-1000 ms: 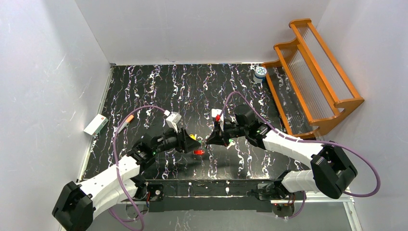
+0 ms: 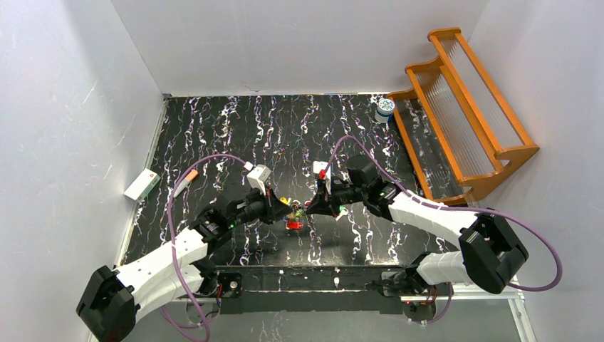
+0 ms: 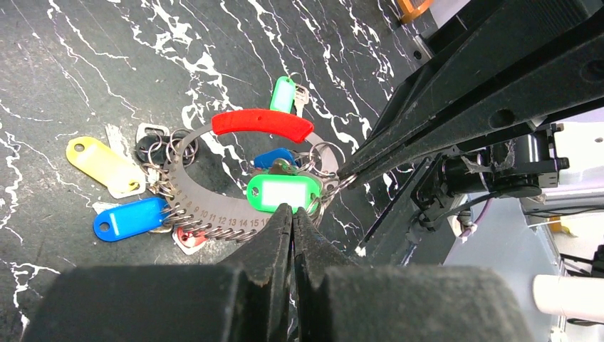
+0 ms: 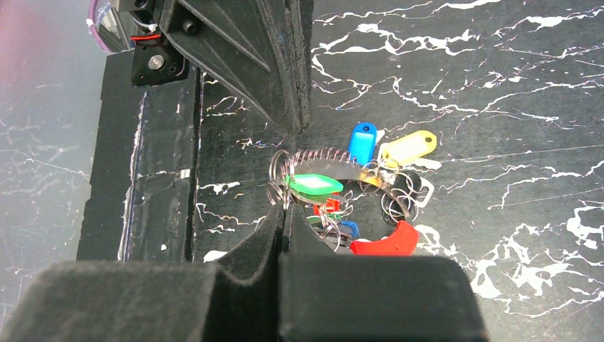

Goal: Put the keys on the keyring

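Note:
A ring-shaped metal keyring with a red grip [image 3: 262,125] and a coiled, toothed edge is near the table's centre. Along it hang a yellow tag [image 3: 107,166], a blue tag [image 3: 128,219] and several keys. Close to its end is a green tag [image 3: 285,191] with a white label, just in front of my left gripper, which is shut with nothing visible between its tips. My right gripper is shut on thin metal loops [image 4: 279,177] at the keyring's end. Whether these belong to the keyring or a key's split ring I cannot tell.
To the right of the keyring, a separate green tag [image 3: 283,95] with a key lies on the table. An orange-handled tool [image 2: 186,182] and a white box [image 2: 142,184] are at the left. A wooden rack [image 2: 466,107] and a blue-white tub [image 2: 384,109] stand right. The back table is clear.
My left gripper has shifted slightly beside the keyring, and its fingers look closer together in the top view. Its fingers closed at the green tag with the white label but did not catch it. The right arm stays in place.

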